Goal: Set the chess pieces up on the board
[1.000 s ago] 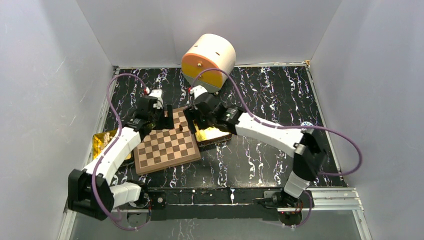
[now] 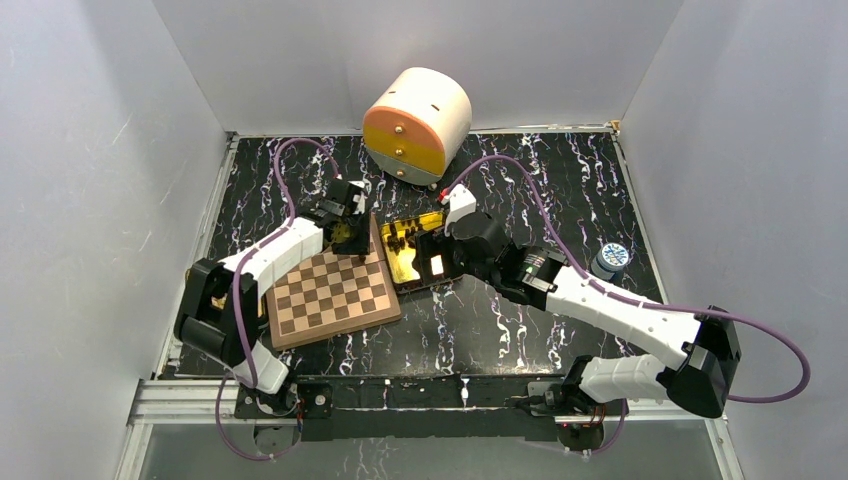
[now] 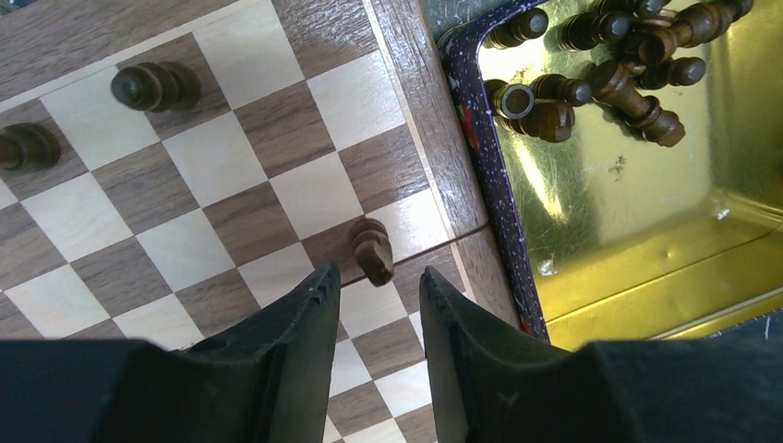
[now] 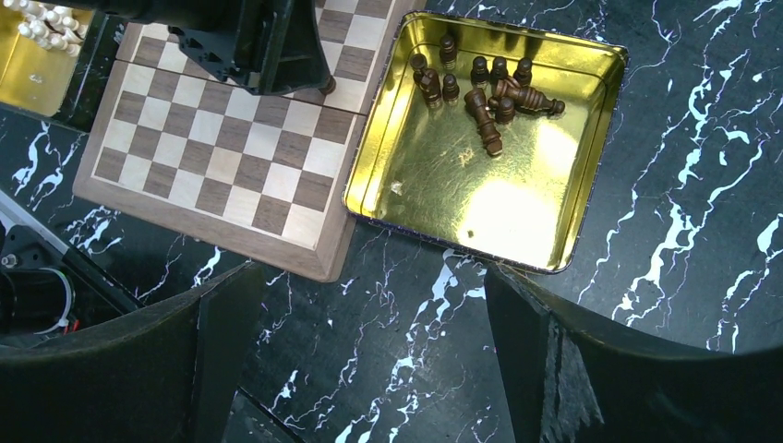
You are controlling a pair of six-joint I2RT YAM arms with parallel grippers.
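Note:
One dark chess piece stands on the chessboard near its right edge. My left gripper hovers over the board with that piece in view just beyond its fingertips; the fingers are part open with nothing held. Two other dark pieces, a near one and one at the view's left edge, stand farther left on the board. Several dark pieces stand or lie in the gold tray. Back from the tray, toward its right side, my right gripper is open and empty.
A second gold tray of white pieces lies left of the board. Behind stands a rounded cabinet; a blue-white can is at the right. Bare marble surrounds the right side. Both arms are close together over the board and tray.
My left gripper has moved right across the board to the lone piece, which has stayed put. My right arm has drawn back to the right, away from the board's edge.

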